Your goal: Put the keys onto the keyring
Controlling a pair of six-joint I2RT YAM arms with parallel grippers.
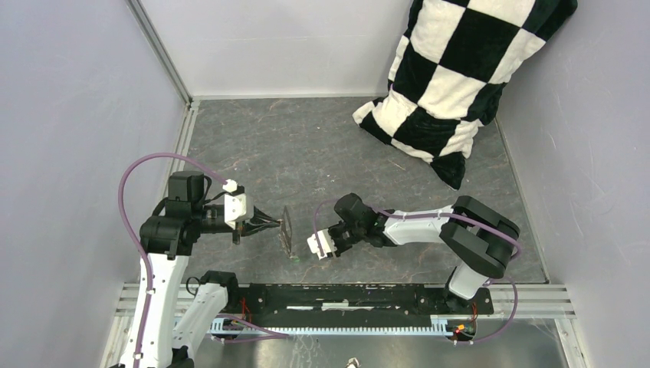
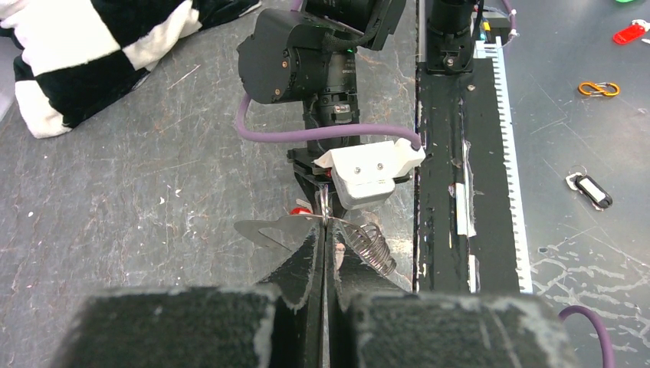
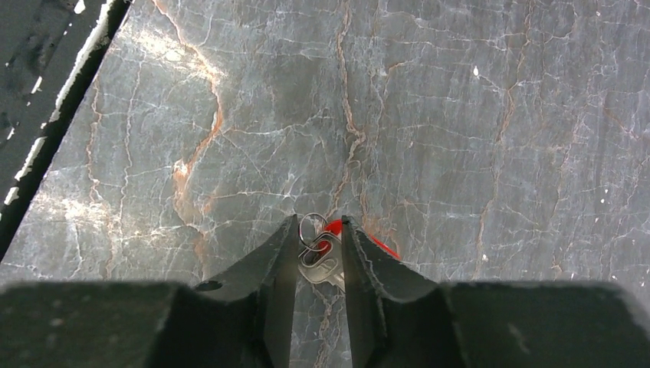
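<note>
In the left wrist view my left gripper is shut on a thin metal ring [image 2: 324,201]. From its tip spread a flat silver piece [image 2: 260,228] and a coiled or stacked bundle [image 2: 373,247]; which parts are keys I cannot tell. From above, this bunch [image 1: 287,233] hangs off the left gripper [image 1: 279,223]. Low over the floor, my right gripper is part open. Between and beyond its fingertips show a thin wire ring [image 3: 304,240], silver metal pieces [image 3: 323,268] and a red part [image 3: 335,227], partly hidden by the right finger.
A black rail [image 1: 337,305] runs along the front edge. Beyond it, in the left wrist view, lie an orange carabiner [image 2: 598,89], a black tag with a ring [image 2: 593,191] and a red item [image 2: 630,31]. A checkered cushion [image 1: 452,77] stands at the back. Middle floor is clear but for the metal pieces and red part under my right gripper.
</note>
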